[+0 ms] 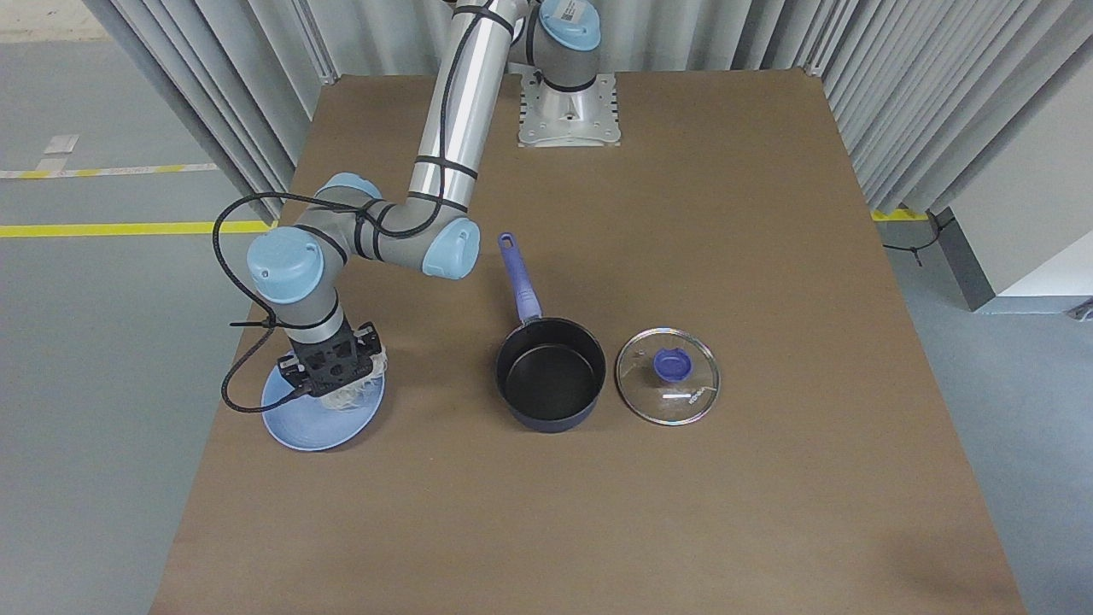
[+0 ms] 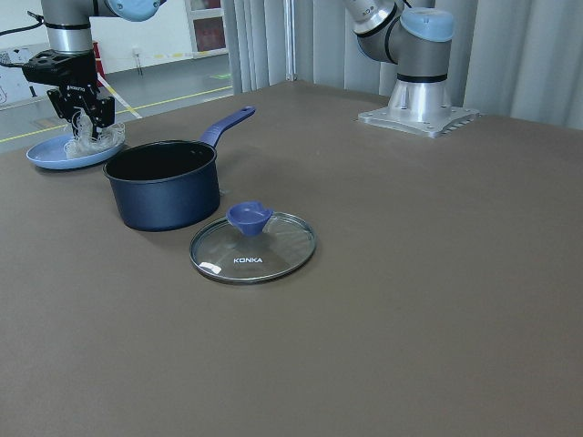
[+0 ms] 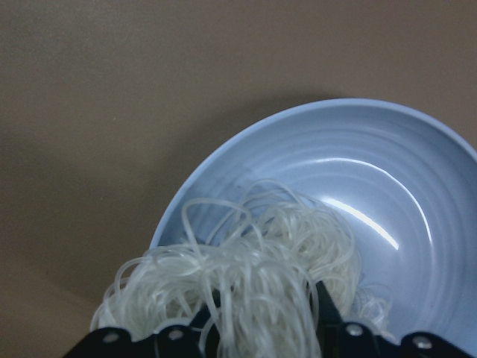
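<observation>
My gripper (image 1: 333,369) is low over the light blue plate (image 1: 307,425) at the table's left, among translucent white noodles (image 3: 261,291). In the wrist view the noodles drape over and between the black fingers, hiding whether they grip. In the left view the noodles (image 2: 91,137) hang around the gripper at plate level. A dark blue saucepan (image 1: 550,384) with a purple handle stands empty right of the plate. Its glass lid (image 1: 645,395) with a blue knob lies on the table to the pan's right.
The brown table (image 1: 717,492) is clear at the front and right. The robot base (image 1: 569,128) sits at the back. The pan handle (image 1: 520,277) points toward the back. The table's left edge is close beside the plate.
</observation>
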